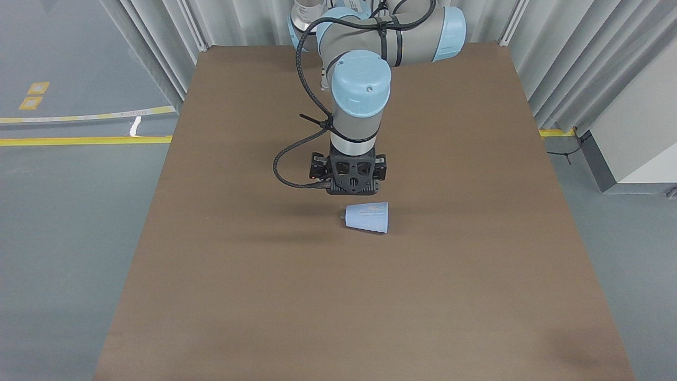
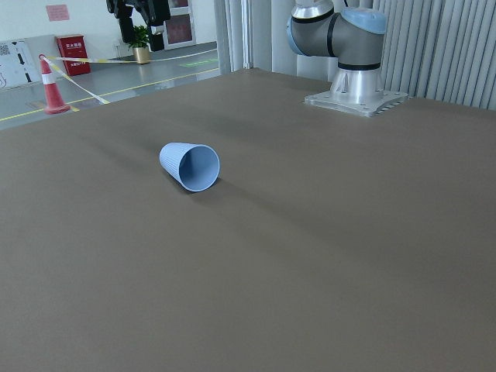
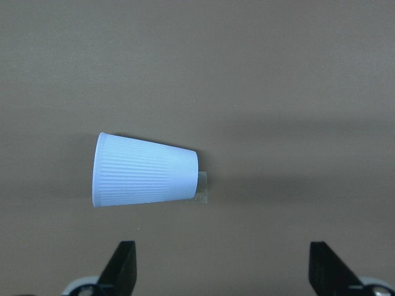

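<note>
A light blue ribbed cup lies on its side on the brown table, just in front of and below my gripper in the front view. In the left view the cup shows its open end, with my gripper hanging above and behind it. In the wrist view the cup lies left of centre, a small clear piece at its narrow end. My gripper stands open above the table, its two fingers wide apart at the bottom of the wrist view, nothing between them.
The table around the cup is clear. In the left view a robot arm base stands at the back right, near a pleated curtain. Beyond the table are floor, a traffic cone and barrier tape.
</note>
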